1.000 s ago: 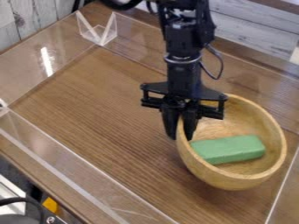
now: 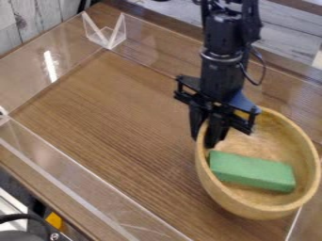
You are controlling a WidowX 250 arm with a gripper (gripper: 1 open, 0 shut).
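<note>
My black gripper [image 2: 209,122] reaches down from the top and is shut on the left rim of a pale wooden bowl [image 2: 299,179] at the right. Its fingertips meet at that rim; the exact grip is partly hidden by the fingers. A green block [image 2: 249,171] lies tilted inside the bowl.
The wooden table [image 2: 101,122] is clear across the middle and left. A white wire-like object [image 2: 105,34] stands at the back left. Dark cables and a small yellow piece show at the bottom-left edge.
The gripper and bowl have shifted slightly right and downward in the view. The gripper has turned, and the green block now slants the other way.
</note>
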